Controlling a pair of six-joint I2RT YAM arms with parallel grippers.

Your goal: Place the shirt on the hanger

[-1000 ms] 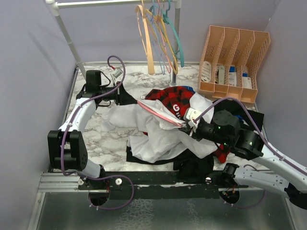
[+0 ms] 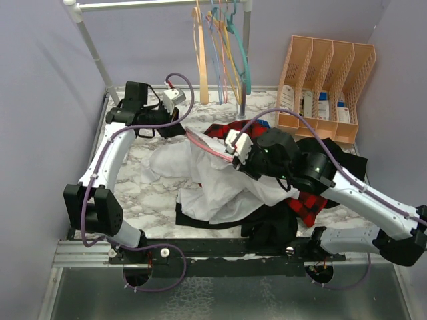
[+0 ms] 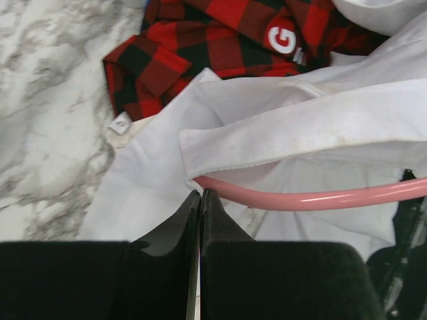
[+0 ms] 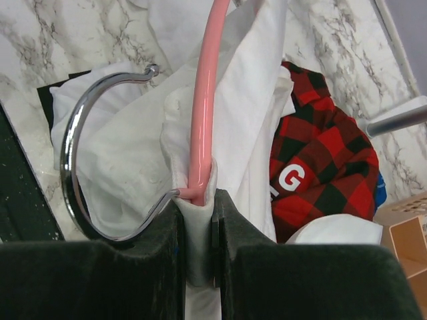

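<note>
The white shirt (image 2: 213, 193) lies bunched in mid-table, with the pink hanger (image 2: 208, 148) running along its opening between my two grippers. At the hanger's far end, my left gripper is shut on a thin edge of the shirt (image 3: 227, 143), right beside the pink tip (image 3: 300, 200). My right gripper is shut on a fold of shirt cloth (image 4: 199, 230) just below the hanger's neck. The metal hook (image 4: 69, 153) sticks out to the left there. Cloth hides the hanger's other arm.
Under the shirt lie a red-black checked garment (image 2: 227, 129) and black cloth (image 2: 270, 227). Several hangers (image 2: 230, 53) hang from the white rack bar (image 2: 133, 5). A tan divided bin (image 2: 327, 87) stands at back right. Marble tabletop (image 2: 143, 207) is bare on the left.
My right gripper has moved left and slightly back, carrying the hanger. The left gripper has shifted a little left and back. The hangers on the rack have swayed.
</note>
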